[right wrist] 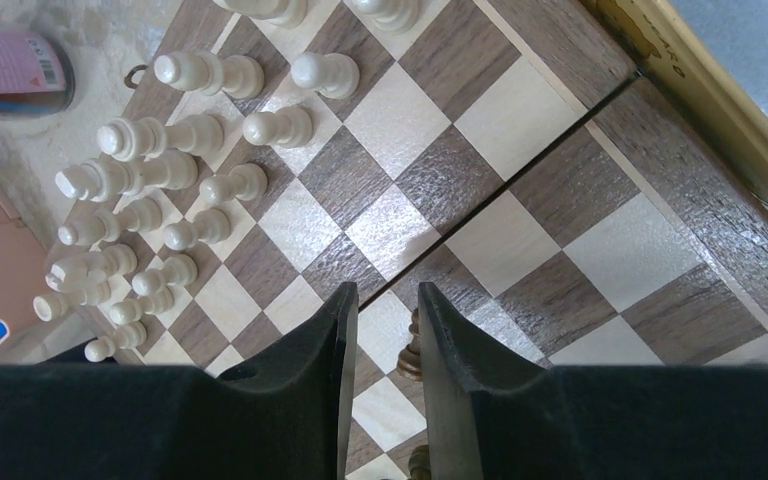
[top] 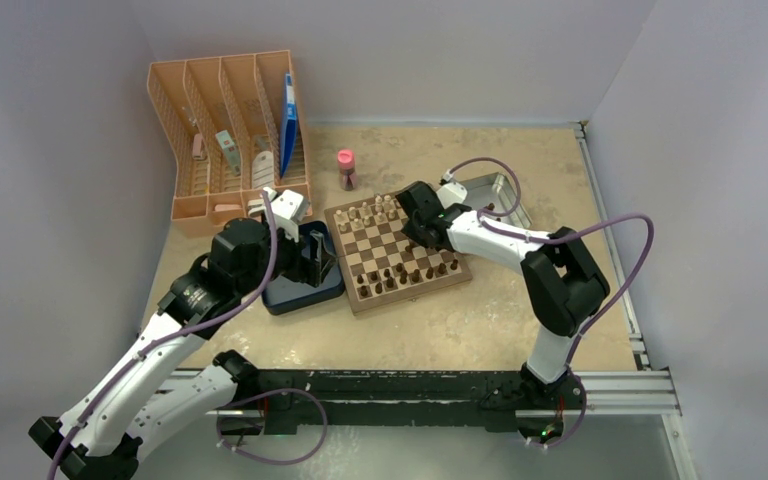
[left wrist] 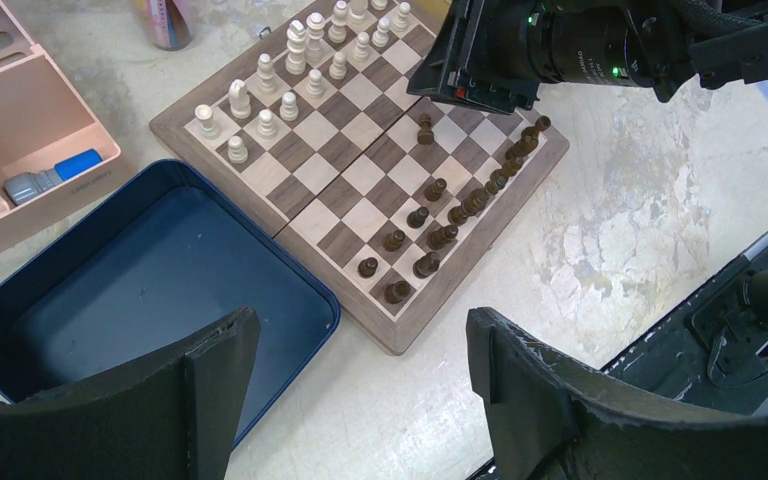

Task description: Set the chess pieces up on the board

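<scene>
The wooden chessboard [left wrist: 330, 175] holds white pieces [left wrist: 294, 45] on its far side and dark pieces [left wrist: 441, 236] along the near side. My right gripper hangs low over the board's right part, fingers parted by a gap, with a dark piece [right wrist: 409, 360] seen between and below them, partly hidden; whether it touches the fingers I cannot tell. My left gripper stands open above the board's left end and the blue tray [left wrist: 150, 290], with nothing between its fingers.
A metal tray [top: 515, 210] lies right of the board, partly under my right arm. A tan organizer [top: 190, 215] and a pink-capped bottle [top: 347, 165] stand behind. The table front is clear.
</scene>
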